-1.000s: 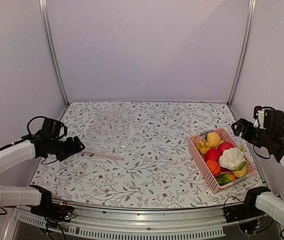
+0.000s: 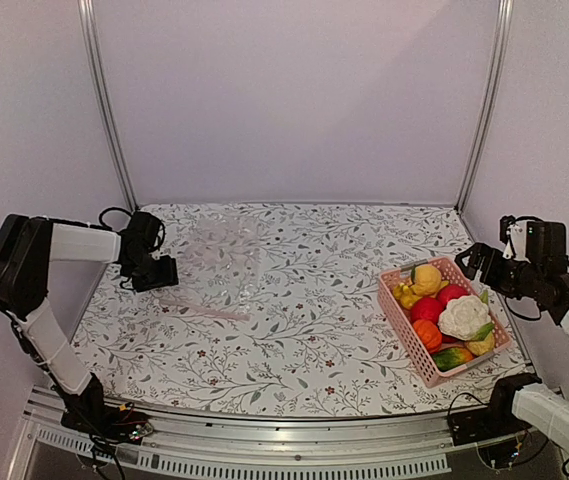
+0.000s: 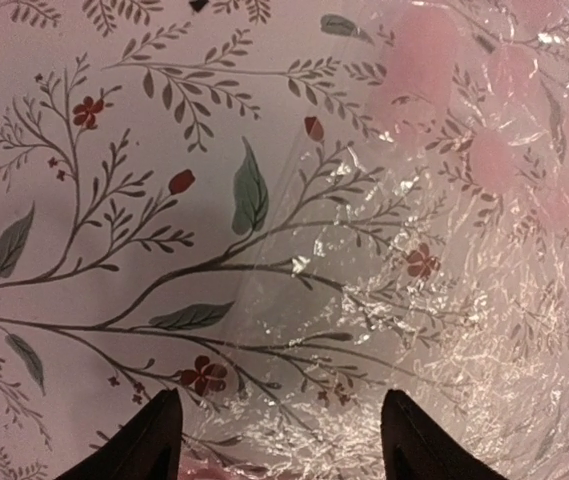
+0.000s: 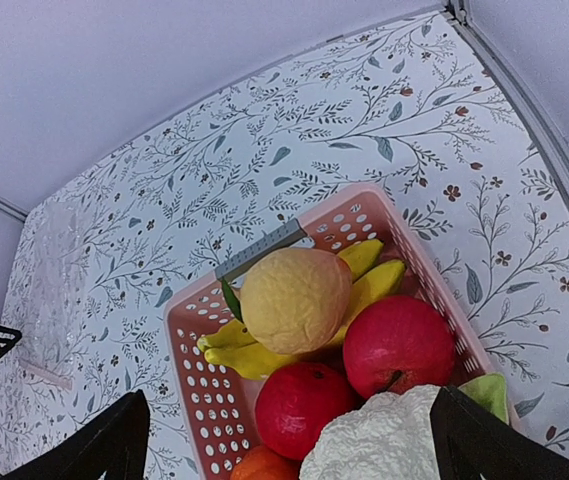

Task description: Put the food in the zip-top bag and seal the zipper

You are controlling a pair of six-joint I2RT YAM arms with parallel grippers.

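Note:
A clear zip top bag (image 2: 222,258) lies flat and empty on the left of the table, its pinkish zipper strip (image 2: 204,310) along the near edge. My left gripper (image 2: 170,275) is above the bag's left side; in the left wrist view its two fingertips (image 3: 156,432) stand apart with only bag film and cloth seen below. The pink basket (image 2: 404,335) on the right is full of toy food: a cauliflower (image 2: 464,317), red fruit (image 4: 399,345), a yellow-orange fruit (image 4: 296,300) and bananas (image 4: 374,290). My right gripper (image 2: 479,262) hangs open at the basket's far right, holding nothing.
The floral tablecloth (image 2: 309,330) is bare between bag and basket. Grey walls (image 2: 294,110) close in the back and both sides. A metal rail (image 2: 294,440) runs along the front edge.
My left gripper has moved right and away from the front, coming from the table's left edge to over the bag's left side. The right arm has barely shifted; bag and basket stay put.

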